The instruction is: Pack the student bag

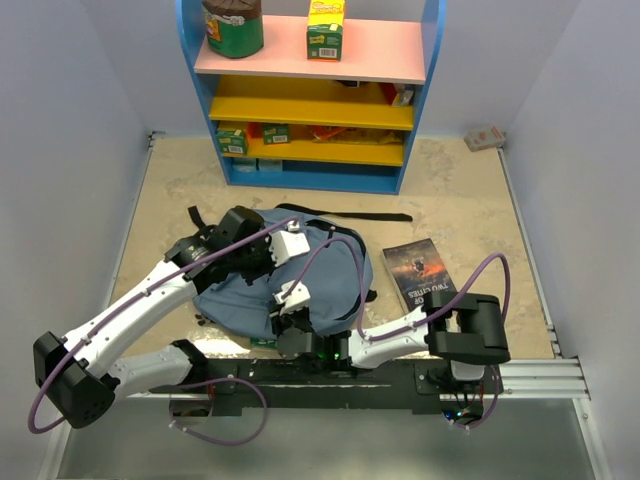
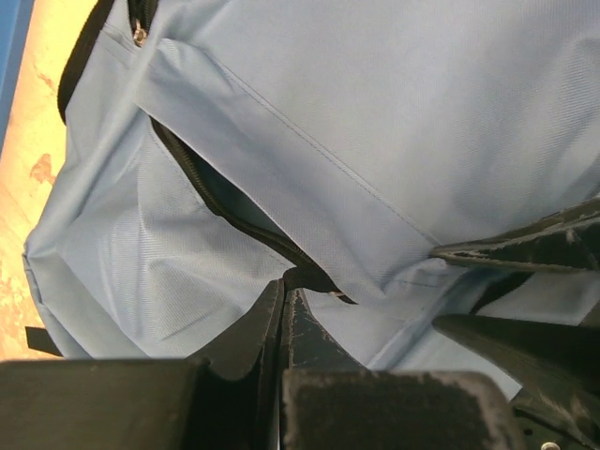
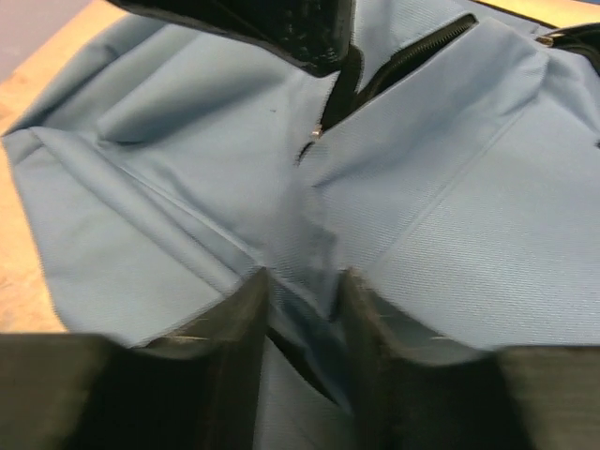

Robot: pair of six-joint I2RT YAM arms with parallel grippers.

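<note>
The blue-grey bag (image 1: 330, 285) lies flat on the table under both arms. Its dark zipper (image 2: 202, 187) is partly parted in the left wrist view. My left gripper is shut at the zipper's lower end, with a thin black zipper pull (image 2: 314, 278) at its fingertips. From the right wrist view, this pull (image 3: 343, 89) runs from the left fingertip down to the zipper. My right gripper is part open just over the bag's near fabric, close to the left one; whether its fingers touch the cloth I cannot tell.
A book (image 1: 422, 278) lies right of the bag. Behind stands a shelf (image 1: 310, 100) with green boxes (image 1: 276, 134) and a large green container (image 1: 234, 30). A small box (image 1: 485, 138) sits far right. Table on the right is mostly clear.
</note>
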